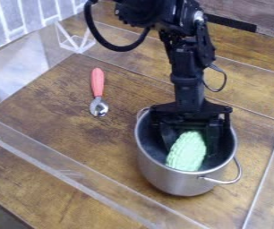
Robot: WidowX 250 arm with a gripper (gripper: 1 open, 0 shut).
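Note:
A steel pot [176, 179] with two wire handles stands on the wooden table at the lower right. Inside it lies a pale green ribbed object [186, 154]. My black gripper [190, 130] is down at the pot's back rim, its lower parts reaching into the pot over the green object. Its fingertips are dark against the dark interior, so whether they are open or shut on something does not show clearly.
A scoop with a pink handle [98, 84] lies on the table left of the pot. Transparent strips edge the work area. The left and front-left of the wooden table [55, 156] are clear.

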